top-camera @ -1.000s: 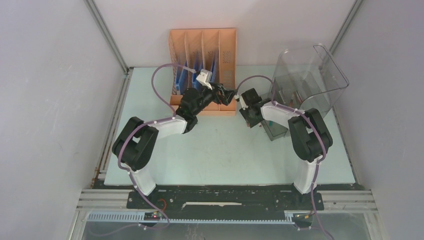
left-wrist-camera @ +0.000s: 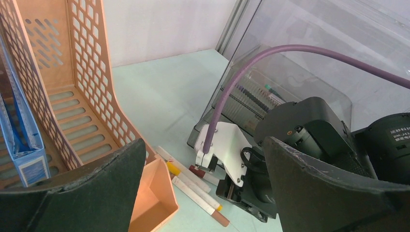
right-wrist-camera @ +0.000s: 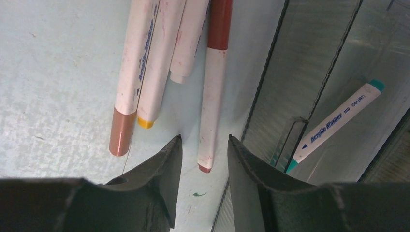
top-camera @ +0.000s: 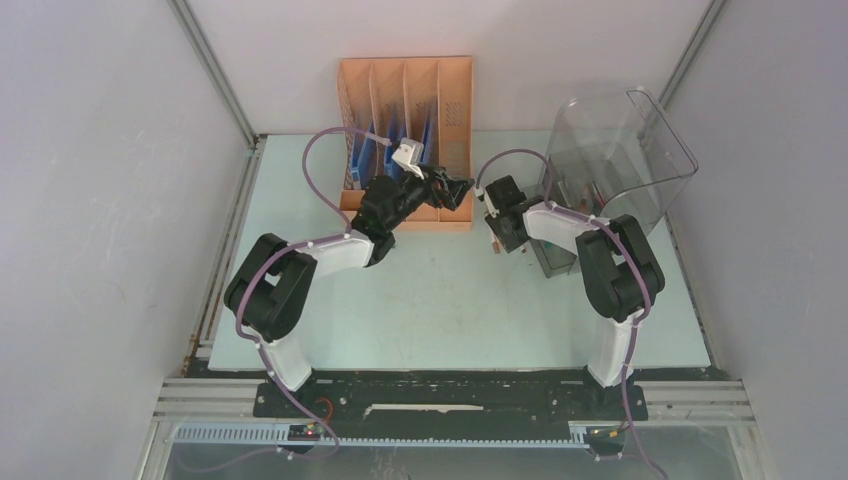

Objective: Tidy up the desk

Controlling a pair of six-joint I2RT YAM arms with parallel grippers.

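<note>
Several white markers lie on the table right of the organizer. A red-capped marker (right-wrist-camera: 212,96) lies apart from a brown-capped marker (right-wrist-camera: 130,72) and a yellow-ended one (right-wrist-camera: 157,72). My right gripper is open above the red-capped marker, a finger to each side of its lower end. A teal marker (right-wrist-camera: 338,118) lies inside the clear case (right-wrist-camera: 295,48). My left gripper is open at the orange organizer (top-camera: 455,100), over its front, with nothing seen between its fingers.
The organizer holds blue folders (left-wrist-camera: 29,159) in its slots. The clear lidded case stands at the right, partly under my right arm. The table's left side and front middle are clear.
My right gripper has shifted slightly right in the top view, and more of the markers beside it shows. My left arm has not moved.
</note>
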